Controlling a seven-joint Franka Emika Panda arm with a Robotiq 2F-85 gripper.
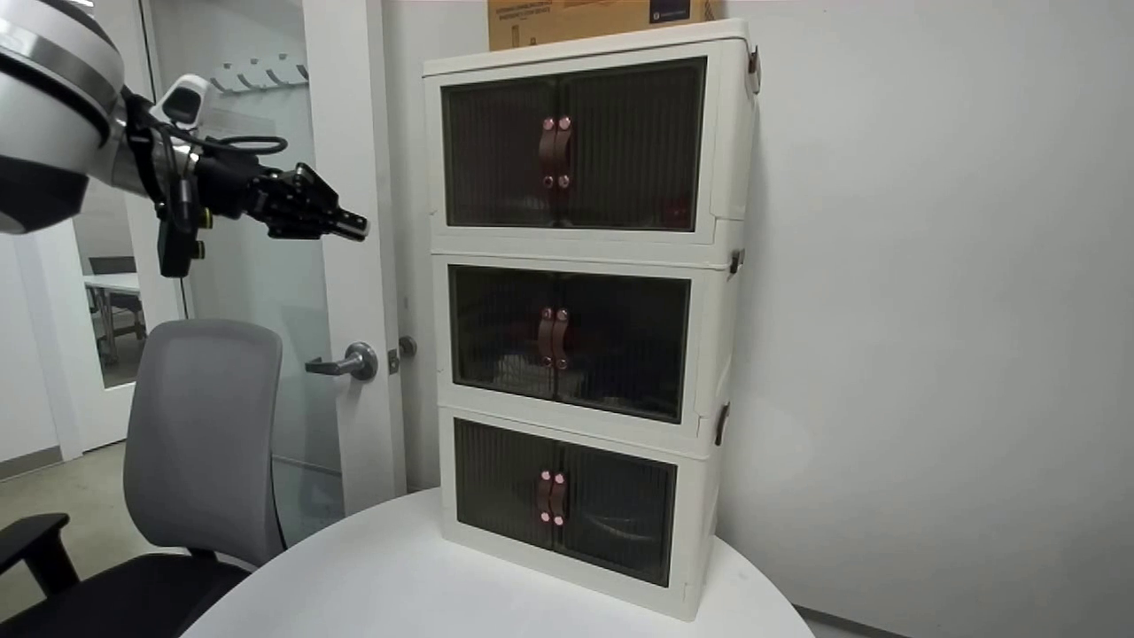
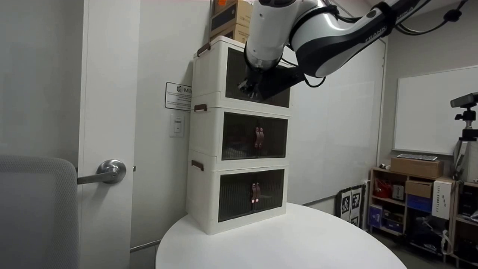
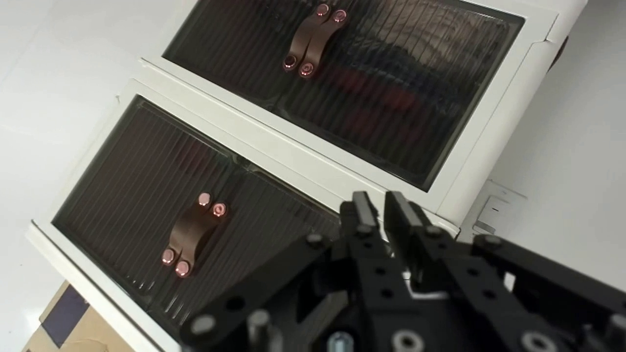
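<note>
A white cabinet of three stacked units (image 1: 574, 246) stands on the round table. Both dark ribbed doors of the top unit, the left door (image 1: 497, 154) and the right door (image 1: 633, 143), are closed, as are those of the units below. Brown strap handles (image 3: 193, 234) of the top unit meet at the middle, seen tilted in the wrist view. My gripper is partly open, a narrow gap between its fingertips and nothing in it. In exterior view 1 the gripper (image 1: 353, 225) hangs in the air left of the top unit, clear of the doors.
Cardboard boxes (image 2: 235, 20) sit on the cabinet. The front of the white table (image 1: 425, 595) is bare. A grey chair (image 1: 202, 425) and a glass door with a lever handle (image 1: 345, 363) stand to the left. The wall is close behind the cabinet.
</note>
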